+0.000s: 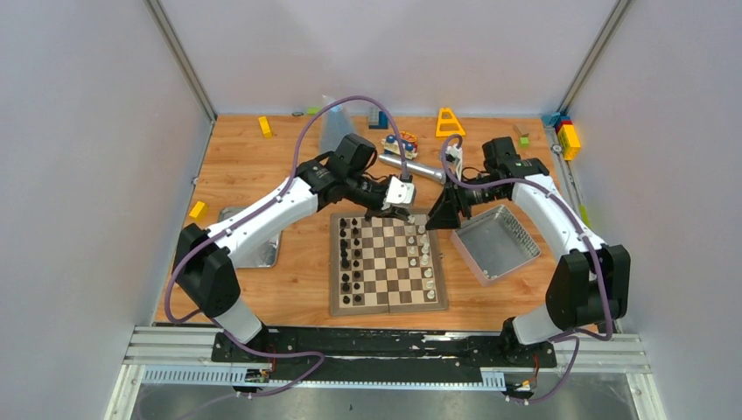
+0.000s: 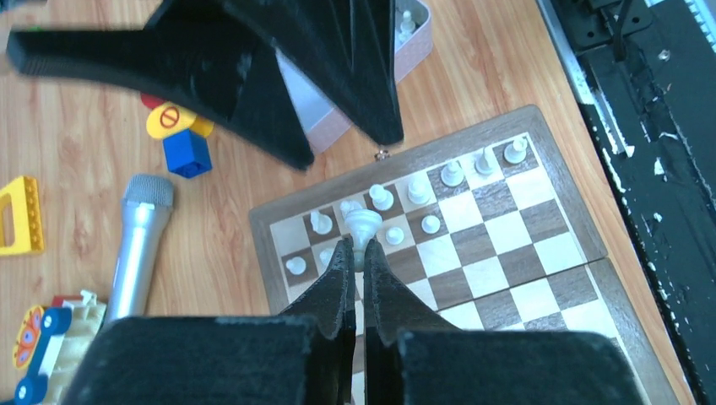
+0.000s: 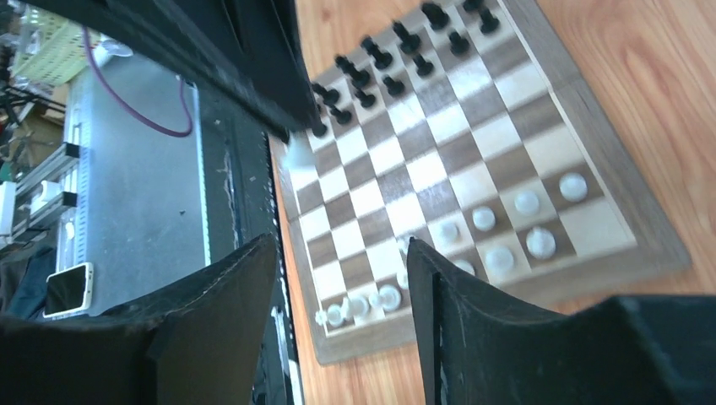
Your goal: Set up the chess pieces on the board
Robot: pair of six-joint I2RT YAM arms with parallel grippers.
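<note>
A white chess piece (image 2: 363,223), apparently a pawn, is pinched in the tips of my left gripper, which is shut on it above the board. My right gripper stands open, nothing between its fingers, just apart from that piece. Beneath both lies the wooden chessboard (image 1: 335,284). Black pieces fill two columns along its left side in the top view, such as one black piece (image 3: 382,56). Along the right side stand white pieces, among them a white piece (image 2: 452,174); the arms hide part of that far right corner from above.
Right of the board sits a pink-sided bin (image 2: 414,59) with a few white pieces inside. A microphone (image 2: 142,245) and a toy vehicle (image 1: 398,145) lie behind the board. On the left, a metal tray (image 1: 267,254) is partly under the left arm. The board's middle is clear.
</note>
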